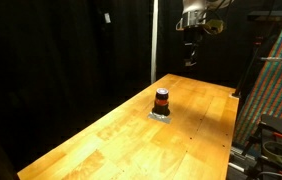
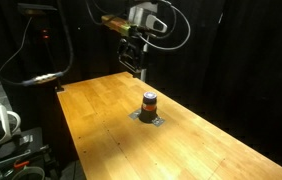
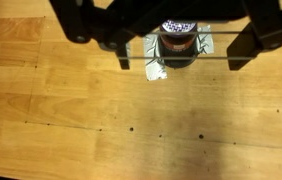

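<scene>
A small dark cylinder with an orange-red band and a light top stands upright on a silvery patch on the wooden table. In the wrist view the cylinder's dotted pale top shows near the upper edge, partly covered by gripper parts. My gripper is open, its dark fingers wide apart. Two thin pale lines cross the gap between them, above the cylinder in that view. Both exterior views show the gripper high over the table's far end, well clear of the cylinder.
The wooden table is otherwise bare, with several small dark holes in its top. Black curtains hang along one side. A stool-like stand with cables is beside the table's right edge.
</scene>
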